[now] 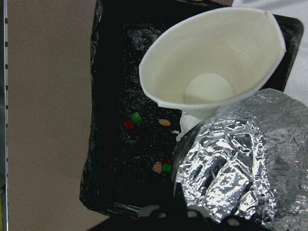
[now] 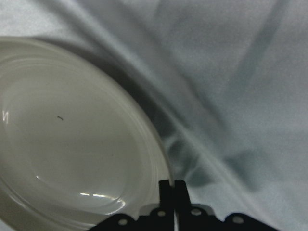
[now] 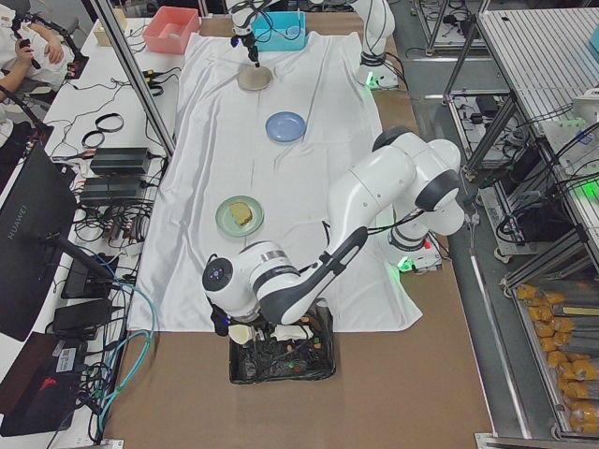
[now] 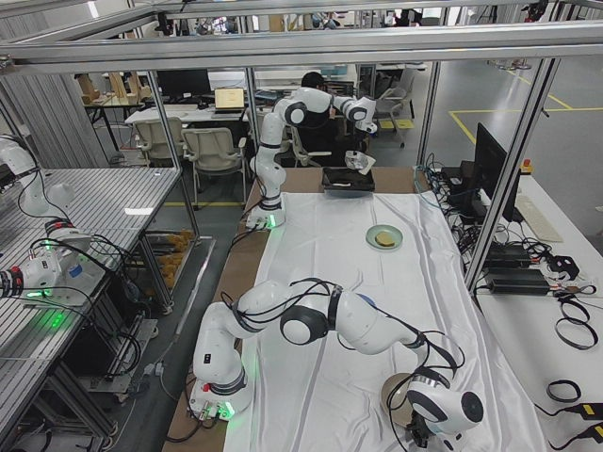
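My left gripper hangs over the black-lined bin point(image 3: 281, 372). In the left wrist view a white paper cup point(image 1: 211, 57) and crumpled foil and plastic point(image 1: 226, 163) fill much of the space beyond it; whether its fingers are shut on these I cannot tell. Small colored bits lie in the bin. My right gripper is at the rim of a beige plate point(image 2: 77, 134), its fingers close together on that rim.
A green plate point(image 3: 229, 224) with a yellow item and a blue plate point(image 3: 285, 126) lie on the white cloth. A teal container point(image 3: 281, 23) stands beyond the beige plate.
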